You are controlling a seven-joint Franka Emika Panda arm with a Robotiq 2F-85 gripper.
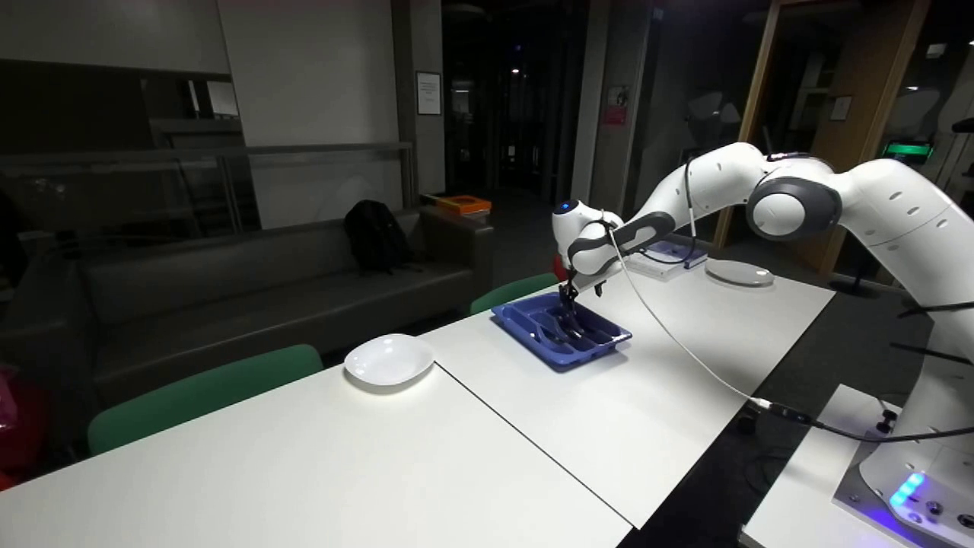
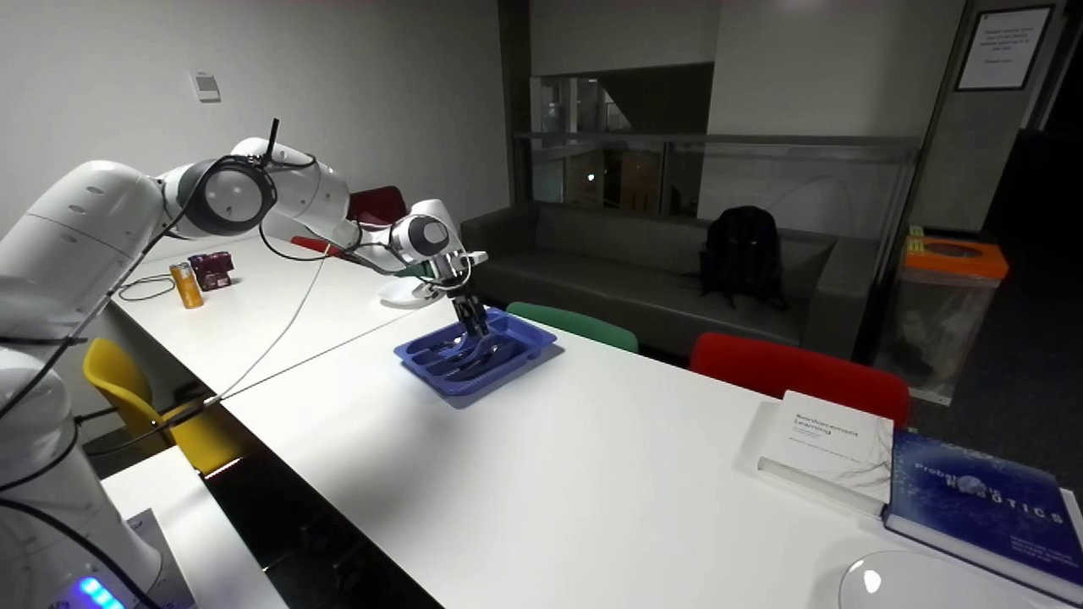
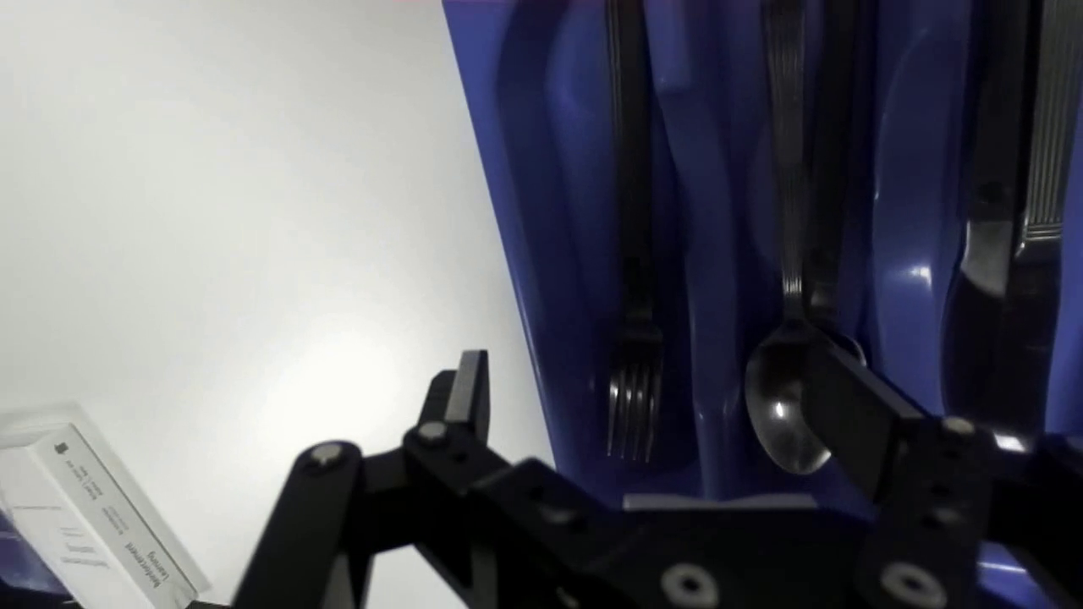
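A blue cutlery tray [image 1: 536, 342] lies on the white table. In the wrist view its compartments hold a fork [image 3: 634, 386], a spoon [image 3: 779, 391] with another piece partly beneath it, and dark-handled knives [image 3: 986, 254]. My gripper is open over the tray's edge, pointing down. One of its fingers [image 3: 467, 391] hangs over bare table beside the tray; the other covers part of the spoon's bowl. Between the fingers, the fork lies in its compartment, not held. In the second exterior view the gripper [image 2: 473, 323] is low over the tray's far side.
A white bowl [image 1: 389, 360] sits left of the tray. Books [image 2: 827, 447] and a light plate [image 2: 919, 584] are at the table's other end. A can [image 2: 186, 285] stands beyond the tray. The table between tray and books is clear.
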